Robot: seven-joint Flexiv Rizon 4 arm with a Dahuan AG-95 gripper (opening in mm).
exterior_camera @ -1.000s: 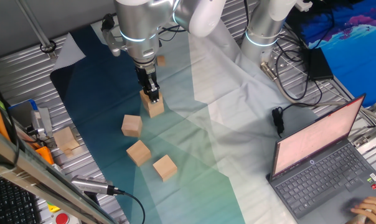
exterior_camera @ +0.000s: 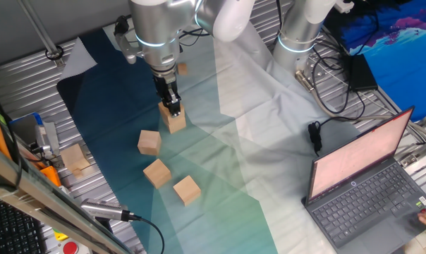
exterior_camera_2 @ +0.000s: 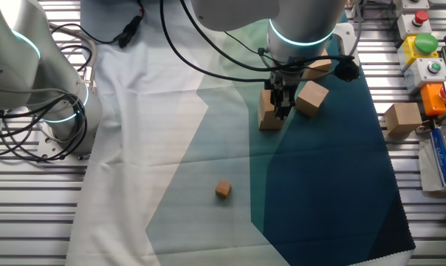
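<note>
My gripper [exterior_camera: 174,109] points down at a wooden block [exterior_camera: 175,123], its dark fingers overlapping the block's top in exterior view 1. From the opposite side, in exterior view 2, the gripper [exterior_camera_2: 283,107] covers the right part of that block [exterior_camera_2: 268,117]. Whether the fingers are closed on it or merely beside it cannot be made out. Three more wooden blocks lie in front: one close by [exterior_camera: 149,142], one further down [exterior_camera: 156,173] and one to its right [exterior_camera: 187,190]. A much smaller wooden cube [exterior_camera_2: 223,189] sits alone behind the gripper.
An open laptop [exterior_camera: 368,197] occupies the right side, with a person's hand on it. Another wooden block [exterior_camera_2: 403,119] rests off the cloth, near the button boxes [exterior_camera_2: 422,72]. The base of my arm [exterior_camera: 297,35] stands at the back. The pale cloth [exterior_camera: 248,127] has free room.
The arm, gripper and blocks have stayed where they were. Only the person's hand at the laptop has shifted, toward the right edge.
</note>
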